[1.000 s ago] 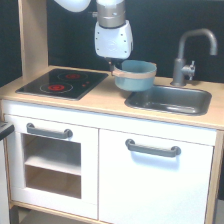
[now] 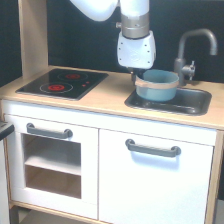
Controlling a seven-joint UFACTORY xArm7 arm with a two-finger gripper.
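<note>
A light blue pot with a brownish band near its rim is at the left part of the dark sink, covering some of the basin. Whether its base touches the sink cannot be told. My gripper, beneath the white arm end, is at the pot's left rim. Its dark fingers are small and partly lost against the dark back panel, but they appear shut on the pot's edge or handle.
A dark faucet rises close behind and right of the pot. The black stove top lies at the left and is empty. Bare wooden counter separates stove and sink. Below are white cabinet doors.
The arm and the pot have moved together to the right and a little lower in view. The pot was at the sink's left edge and now overlaps more of the basin.
</note>
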